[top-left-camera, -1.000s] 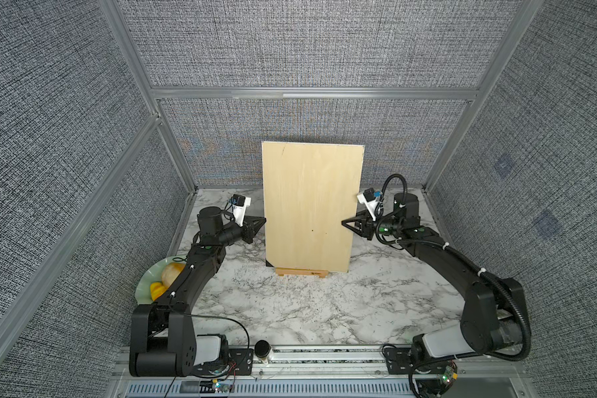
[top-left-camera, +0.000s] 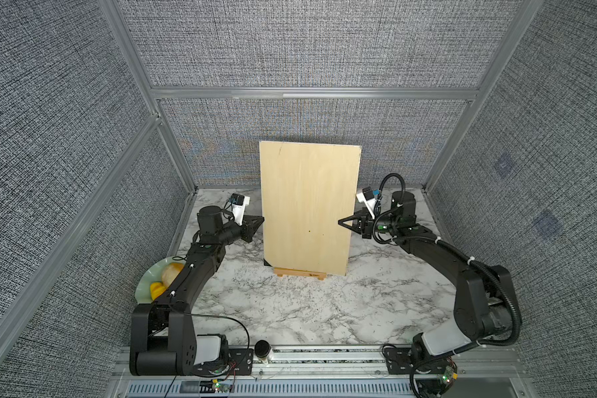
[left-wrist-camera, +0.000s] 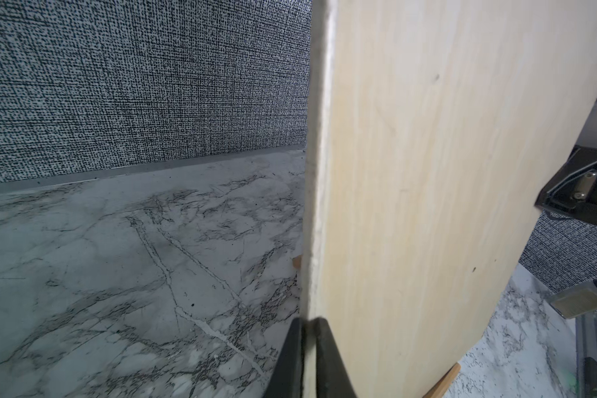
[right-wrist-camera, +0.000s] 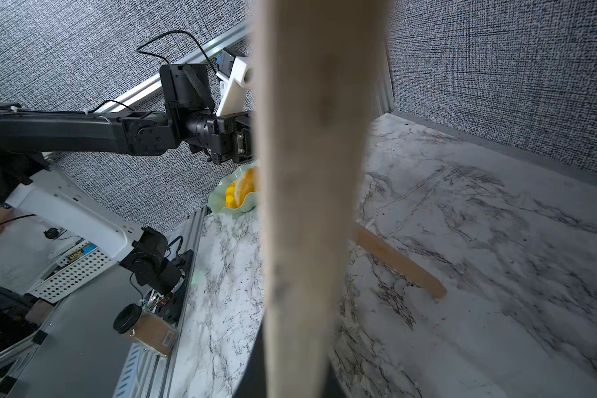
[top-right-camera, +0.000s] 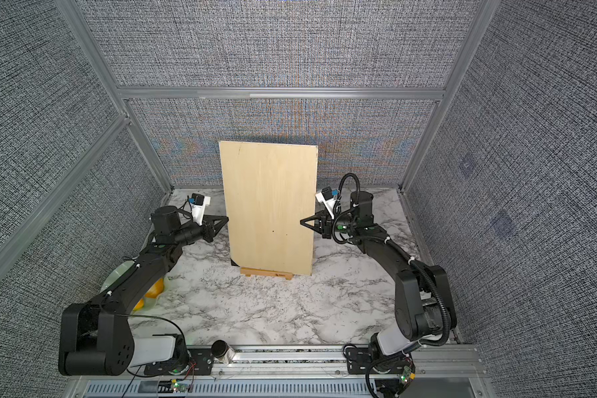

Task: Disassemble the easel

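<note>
A tall pale wooden board [top-left-camera: 308,205] stands upright on the easel's wooden base [top-left-camera: 299,272], its face covering most of the easel. In the left wrist view my left gripper is shut on the board's left edge, one finger on each side. My right gripper [top-left-camera: 339,221] is shut at the board's right edge, its tips appearing in front of the face. In the right wrist view the blurred board edge [right-wrist-camera: 305,232] hides those fingertips, so I cannot tell how they meet it. A wooden easel bar [right-wrist-camera: 401,262] shows behind the board.
A pale green bowl [top-left-camera: 146,282] with yellow items sits at the left, beside the left arm. A dark-lidded jar [top-left-camera: 263,350] stands at the front rail. Marble tabletop [top-left-camera: 298,311] is free in front of the easel and to the right.
The board and both grippers have shifted slightly left. The board's lower right corner has come a little toward the front.
</note>
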